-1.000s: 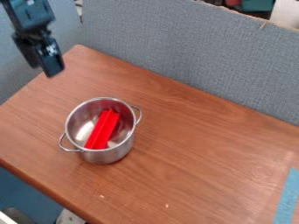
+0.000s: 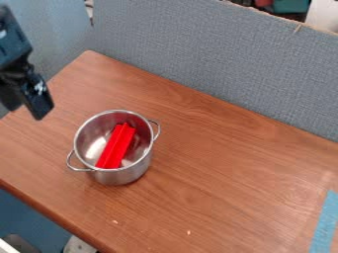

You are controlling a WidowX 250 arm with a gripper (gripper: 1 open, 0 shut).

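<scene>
A steel pot (image 2: pixel 136 170) with two side handles stands on the wooden table at the left of centre. Inside it lies a red object (image 2: pixel 115 147), tilted along the pot's length. The black gripper (image 2: pixel 27 99) hangs at the left edge of the view, above and left of the pot and apart from it, partly out of frame. Its fingers are open, as far as they show, and no held object is visible.
The wooden table (image 2: pixel 238 178) is clear to the right of the pot. A grey padded wall (image 2: pixel 211 69) runs along the back. A strip of blue tape (image 2: pixel 323 217) lies at the right edge.
The gripper has moved down and to the left, further toward the edge of the view. The pot and red object are unchanged.
</scene>
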